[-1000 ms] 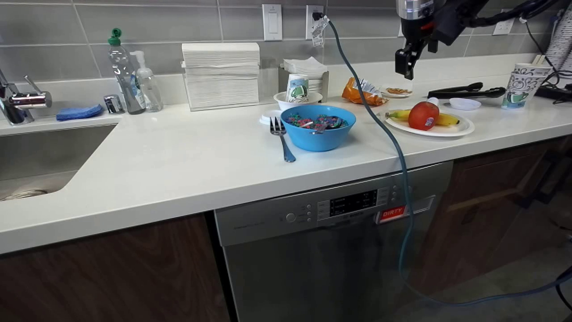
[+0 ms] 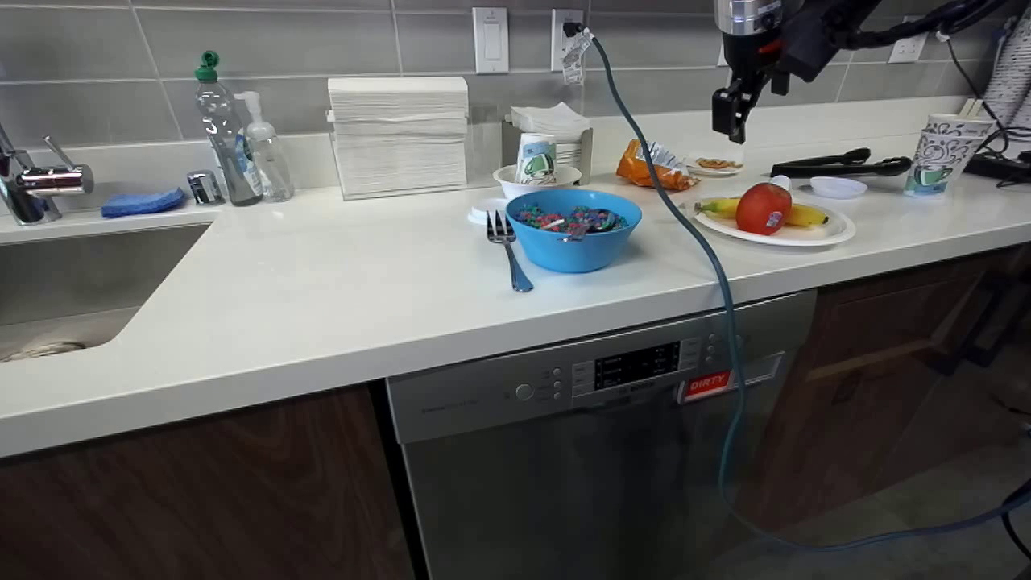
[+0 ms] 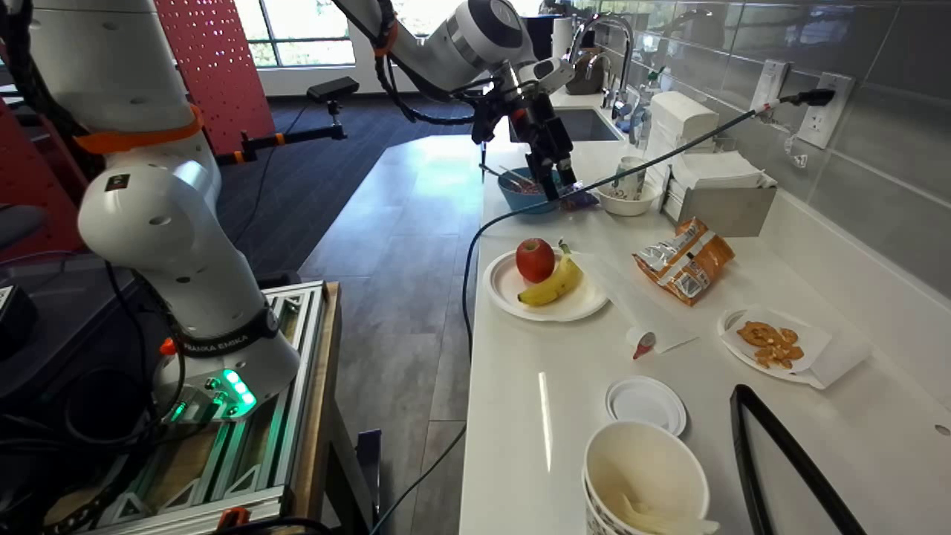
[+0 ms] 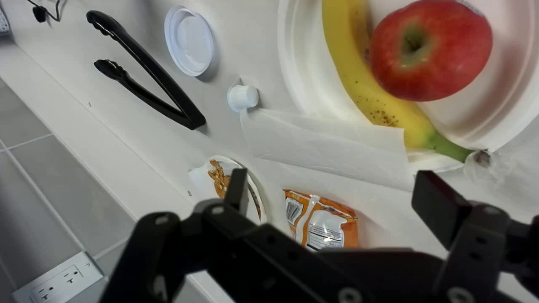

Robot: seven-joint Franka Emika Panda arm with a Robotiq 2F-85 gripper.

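My gripper is open in the wrist view, its two dark fingers wide apart with nothing between them. It hangs in the air above the counter, close to the back wall in exterior view 1. Below it lie an orange snack bag and a strip of white paper. A white plate holds a red apple resting against a yellow banana. In exterior view 1 the blue bowl, full of colourful wrapped pieces, has a fork lying beside it.
A blue cable runs from the wall outlet across the counter and over its front edge. Black tongs, a white lid and a plate of pretzels occupy the counter's other end. Bare counter extends between sink and bowl.
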